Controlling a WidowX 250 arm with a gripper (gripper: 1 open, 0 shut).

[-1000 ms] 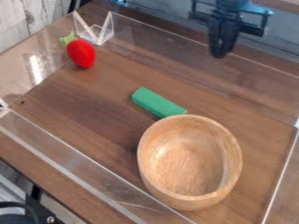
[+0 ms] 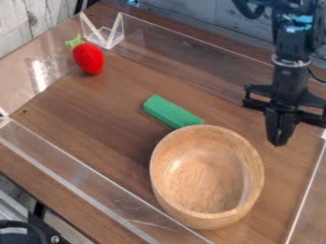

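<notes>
My black gripper (image 2: 277, 128) hangs low at the right of the camera view, above the bare wood to the right of a green block (image 2: 171, 111). A round wooden bowl (image 2: 242, 172) sits at the lower middle, in front of the block. A red pepper-like object (image 2: 88, 57) with a green top lies at the upper left. Nothing shows between the fingers; how far apart they stand is hard to tell.
A clear zigzag piece (image 2: 113, 34) stands behind the red object. Clear panels edge the wooden table (image 2: 76, 124). The middle back and left of the table are mostly bare.
My gripper has moved right and down, toward the front, from the back of the table. The block, bowl and red object stay in place.
</notes>
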